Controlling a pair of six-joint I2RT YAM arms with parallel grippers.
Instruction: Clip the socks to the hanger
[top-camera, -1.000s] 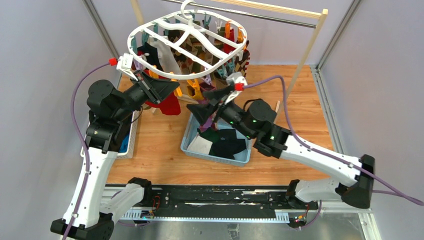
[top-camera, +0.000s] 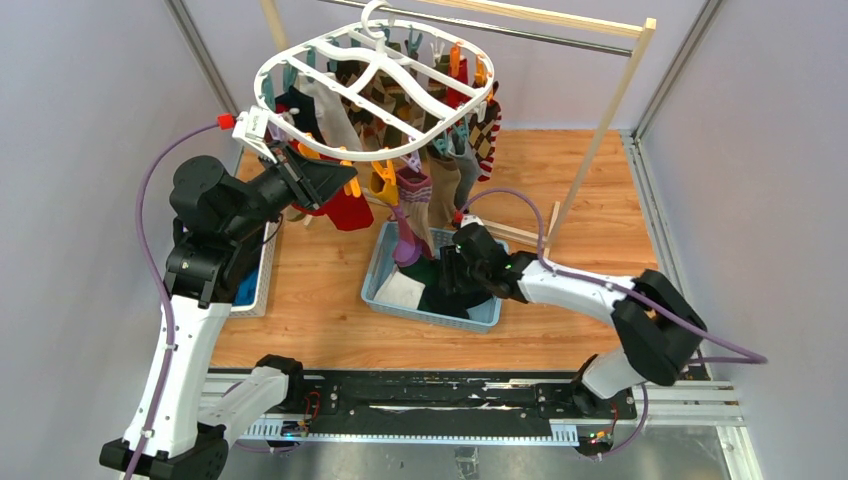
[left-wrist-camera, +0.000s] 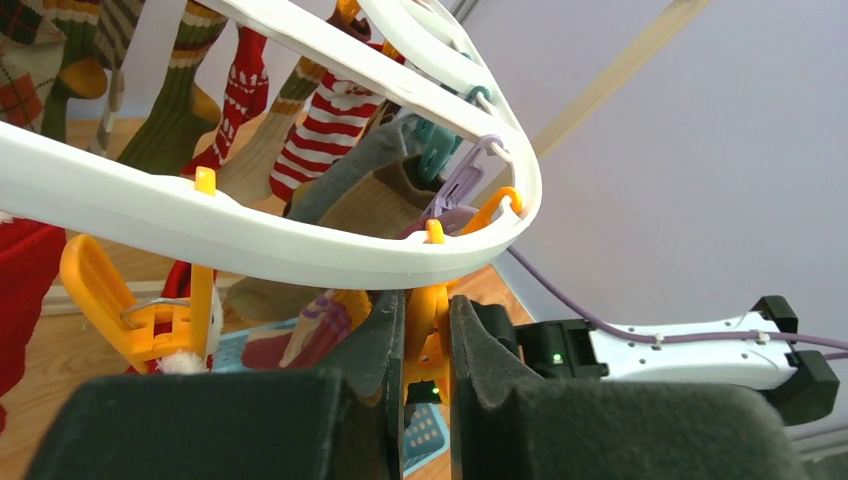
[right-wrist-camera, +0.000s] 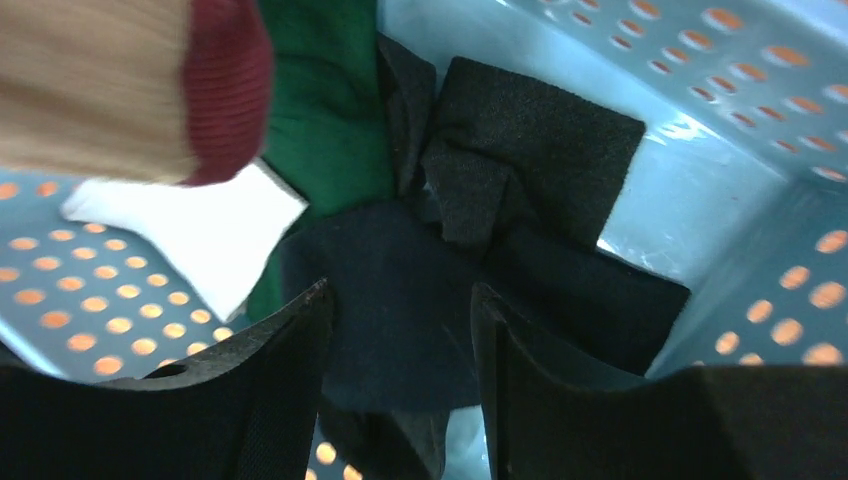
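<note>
The white hanger (top-camera: 375, 155) carries many socks on coloured clips. At its front rim my left gripper is shut on an orange clip (left-wrist-camera: 436, 290); no sock shows in that clip. Another orange clip (left-wrist-camera: 165, 320) sits further along the rim. My right gripper is down in the blue basket (top-camera: 375, 290), fingers apart, above a dark navy sock (right-wrist-camera: 390, 300). Whether its fingertips touch the cloth I cannot tell. Around it lie a black sock (right-wrist-camera: 540, 140), a green sock (right-wrist-camera: 325, 110) and a white sock (right-wrist-camera: 220, 230).
A hanging sock with a purple toe (top-camera: 408, 250) dangles over the basket, close to my right gripper. The wooden rack post (top-camera: 605, 125) rises behind the right arm. A white basket (top-camera: 262, 285) stands beyond the left arm. The wooden floor in front is clear.
My right gripper has moved from beside the hanging socks down into the blue basket. The hanging purple-toed sock has swung a little. My left gripper has stayed at the clip.
</note>
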